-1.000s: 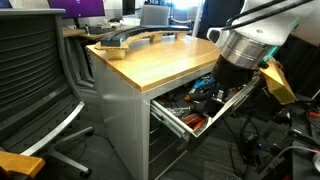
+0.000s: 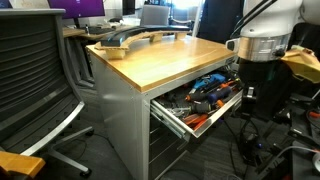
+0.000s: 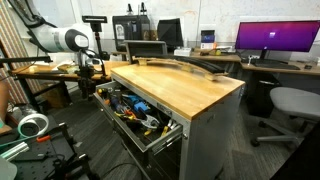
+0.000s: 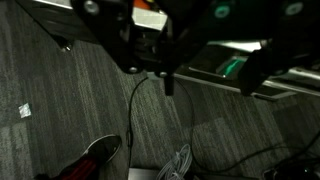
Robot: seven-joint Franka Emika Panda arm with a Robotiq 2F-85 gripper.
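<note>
A cabinet drawer stands pulled out, filled with a jumble of tools in orange, red, blue and black. In exterior view 1 my gripper hangs at the outer side of this drawer, pointing down. From the wrist, its dark fingers show against the grey carpet and the drawer's metal edge. No object can be made out between them, and how far apart they stand is unclear. Exterior view 2 shows the open drawer from the other end.
The wooden cabinet top carries a long dark item near its back edge. An office chair is to the left. Cables and a shoe are on the floor below. Part of a person shows at the far left edge of exterior view 2.
My gripper has shifted right, from over the drawer's tools to its outer side. The drawer looks unmoved.
</note>
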